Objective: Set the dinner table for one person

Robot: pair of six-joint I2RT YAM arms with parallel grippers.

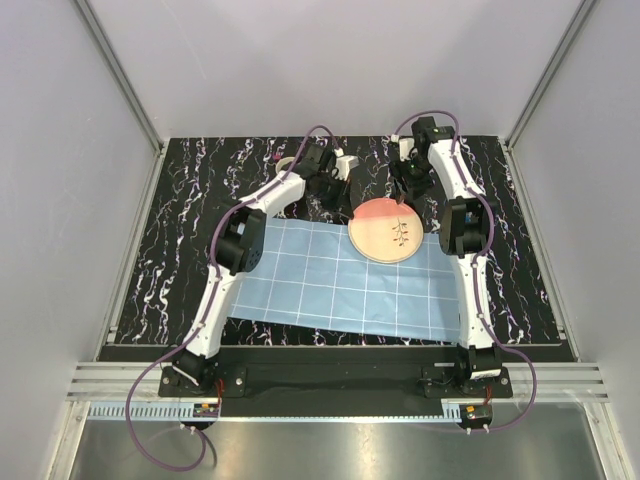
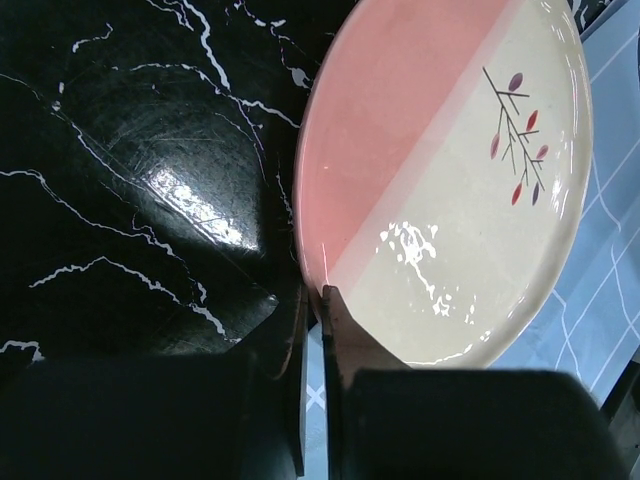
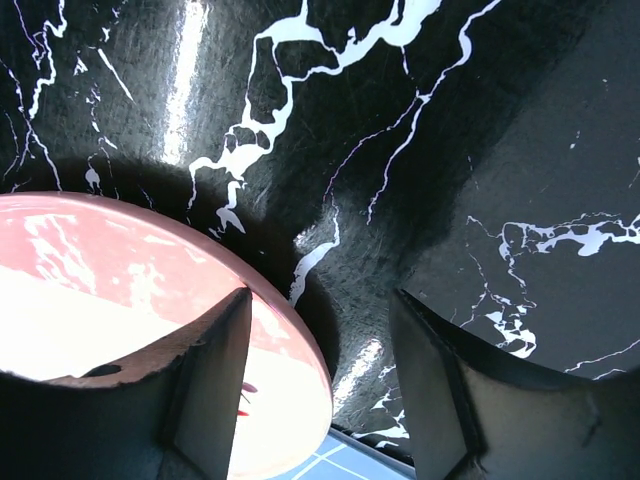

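Note:
A round pink-and-cream plate (image 1: 388,236) with a twig pattern lies over the back edge of the blue placemat (image 1: 330,290). At its left rim is my left gripper, its fingertips close together with the rim between them. My right gripper stands open at the plate's upper right rim. Its left finger (image 3: 218,370) overlaps the plate, while its right finger (image 3: 425,370) is over the bare black tabletop. The right wrist view shows a clear gap between the rim and that right finger.
A small pale item with some red (image 1: 284,165), perhaps a cup, is partly hidden behind the left arm. The black marble tabletop (image 1: 185,240) is bare on the left and right. Most of the placemat's front is free.

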